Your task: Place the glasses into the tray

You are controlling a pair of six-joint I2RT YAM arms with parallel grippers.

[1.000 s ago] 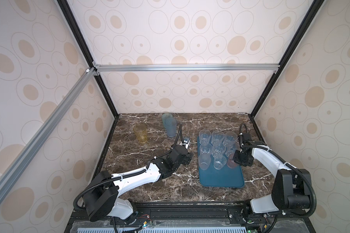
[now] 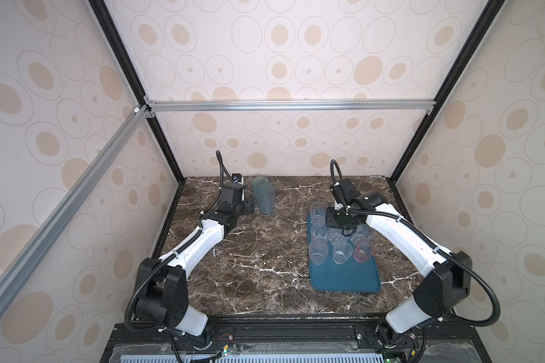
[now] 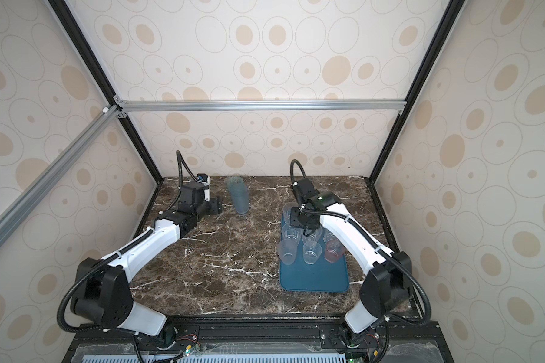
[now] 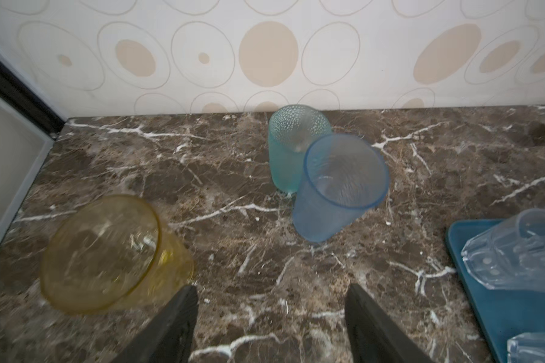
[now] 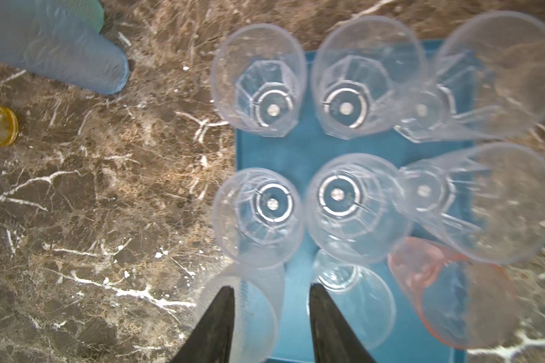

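Clear glasses and a pink one (image 5: 451, 293) stand on the blue tray (image 2: 344, 276), packed toward its back. Off the tray at the back stand a blue glass (image 4: 339, 187) and a green glass (image 4: 296, 148). A yellow glass (image 4: 115, 254) stands to their left, hidden behind the left arm in the top views. My left gripper (image 2: 246, 205) is above the table near these, open, nothing between its fingers. My right gripper hovers open over the tray's glasses, above a frosted glass (image 5: 242, 314), with nothing seen held.
The table (image 3: 224, 272) is bare left of the tray and in front of the coloured glasses. The tray's front part is empty. Walls enclose the back and both sides.
My left gripper has moved back and left, higher up, toward the coloured glasses. My right gripper has risen and moved leftward from the tray's right side to over its middle.
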